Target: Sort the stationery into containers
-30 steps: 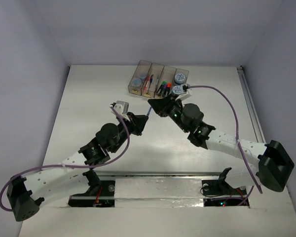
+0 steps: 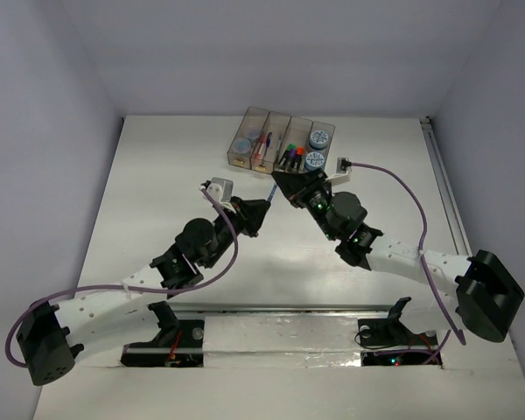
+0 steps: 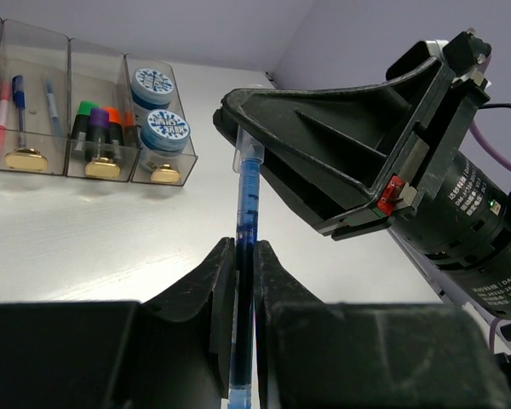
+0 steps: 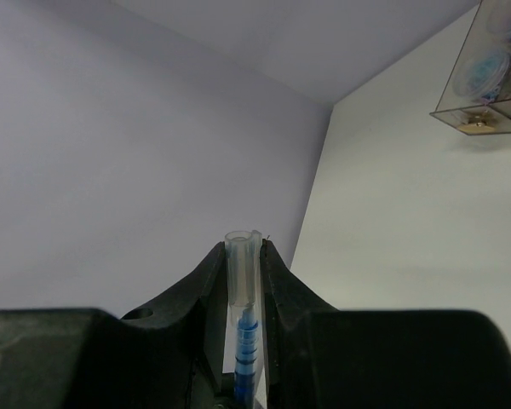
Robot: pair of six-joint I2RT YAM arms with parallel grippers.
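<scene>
A slim blue pen (image 3: 247,204) with a clear end spans the gap between my two grippers, above the table. In the right wrist view its clear end stands between the fingertips of my right gripper, which is shut on it. The pen's dark blue barrel runs down between the fingers of my left gripper. These fingers lie close along both sides of the barrel; whether they grip it is not clear. From above, only a short blue stretch of pen (image 2: 272,193) shows between the grippers.
Behind the grippers stands a clear divided organizer (image 2: 281,140). Pens (image 3: 19,102), markers (image 3: 97,128) and blue-lidded jars (image 3: 165,128) sit in its compartments. White table (image 2: 166,175) lies bare to the left, and there is free room at the right.
Both grippers have shifted slightly to the right in the top view, the pen staying between them. The organizer has not moved.
</scene>
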